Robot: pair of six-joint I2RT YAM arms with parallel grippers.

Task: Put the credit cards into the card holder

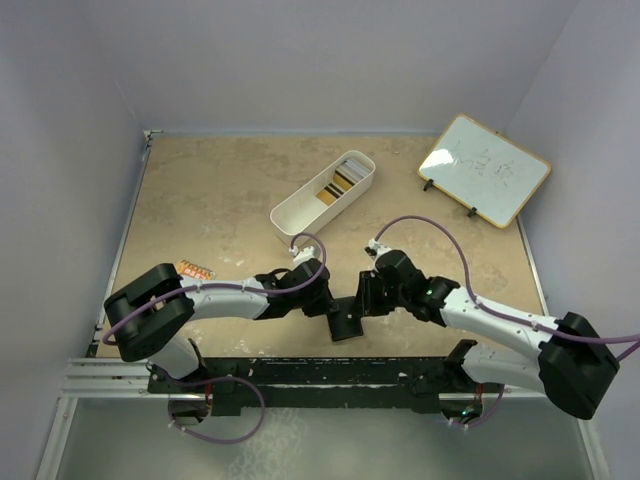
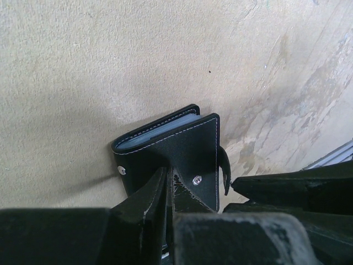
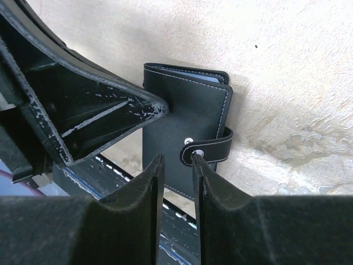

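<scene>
The black card holder (image 1: 345, 319) lies shut on the table between my two grippers. In the left wrist view, a clear sleeve edge shows inside the holder (image 2: 190, 138), along its top. Pressed to or just above its face, my left gripper is shut, with nothing showing between the fingers. My right gripper is part open over the front of the holder (image 3: 182, 105). The end of the closing strap (image 3: 215, 149) lies beside its right fingertip, with the strap's snap partly behind that finger. Several gold, black and silver cards (image 1: 342, 183) lie in the white tray (image 1: 296, 215).
A whiteboard (image 1: 485, 170) stands at the back right. An orange patterned item (image 1: 195, 270) lies at the left beside the left arm. Bare tabletop stretches between the tray and the left edge. In the right wrist view, the left gripper's finger (image 3: 127, 107) reaches across the holder.
</scene>
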